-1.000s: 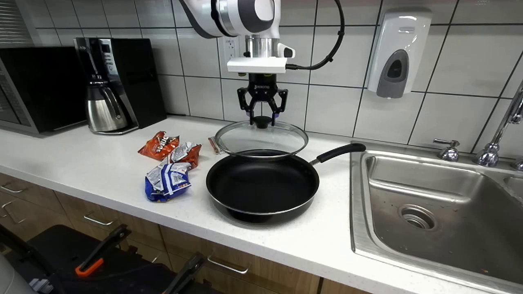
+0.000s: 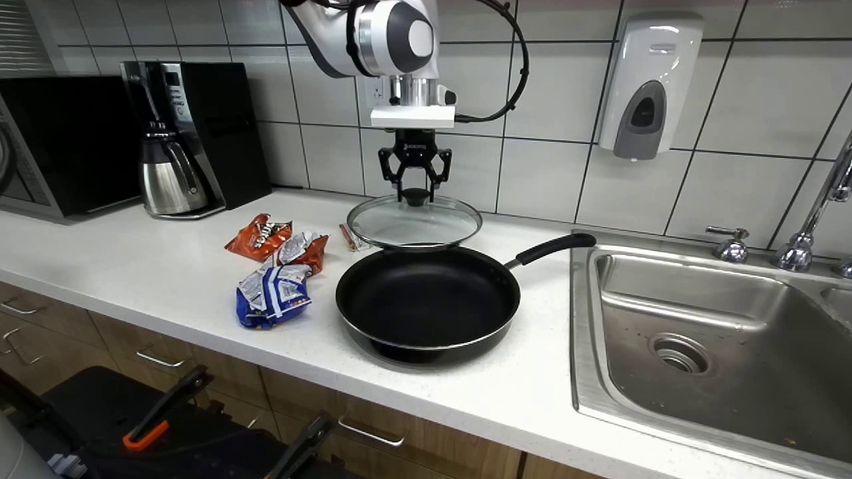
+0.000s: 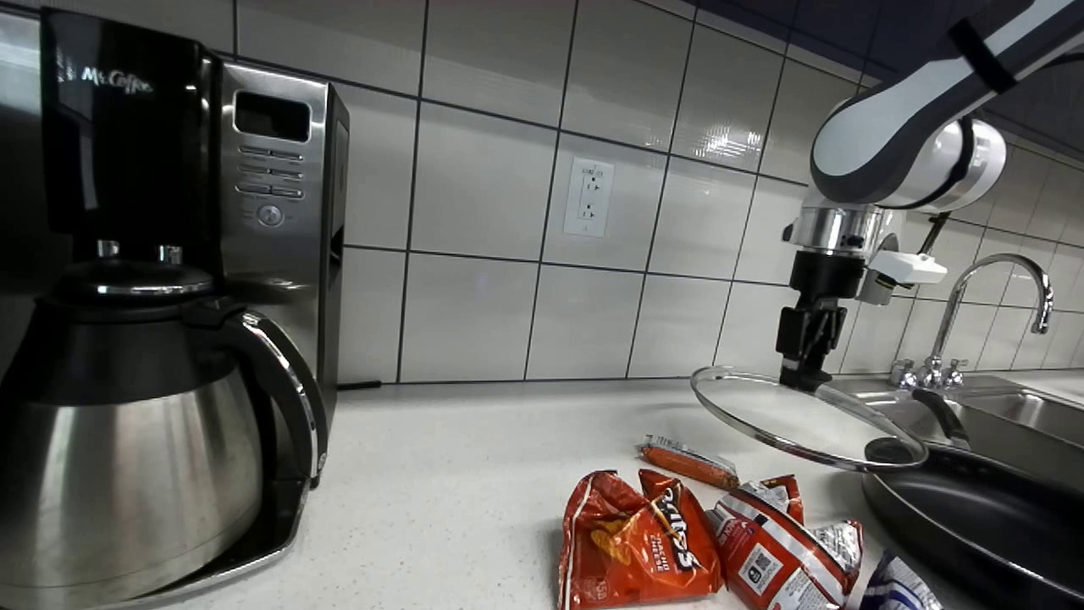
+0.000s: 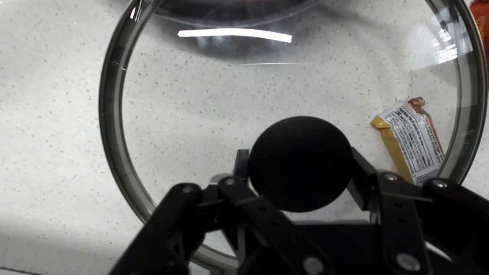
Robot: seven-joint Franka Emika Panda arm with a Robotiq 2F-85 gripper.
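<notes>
My gripper (image 2: 415,194) is shut on the round black knob (image 4: 300,164) of a glass lid. In exterior view 1 the lid (image 2: 415,223) hangs behind the black frying pan (image 2: 427,295), its front rim overlapping the pan's far edge in that view. Exterior view 2 shows the lid (image 3: 803,415) raised above the counter and tilted, its near right side lower, close to the pan (image 3: 991,508). Both fingers press the knob from opposite sides in the wrist view. The pan is open and looks empty, its handle (image 2: 551,249) pointing toward the sink.
Left of the pan lie a blue snack bag (image 2: 273,297) and red bags (image 2: 260,237). A small wrapped bar (image 4: 412,142) lies on the counter beneath the lid's edge. A coffee maker (image 2: 196,136) stands farther left; the sink (image 2: 719,343) is at right. The tiled wall is close behind.
Still holding the lid, my gripper has moved a little left and slightly back toward the wall. The lid now overlaps the pan less. Pan and bags have stayed in place.
</notes>
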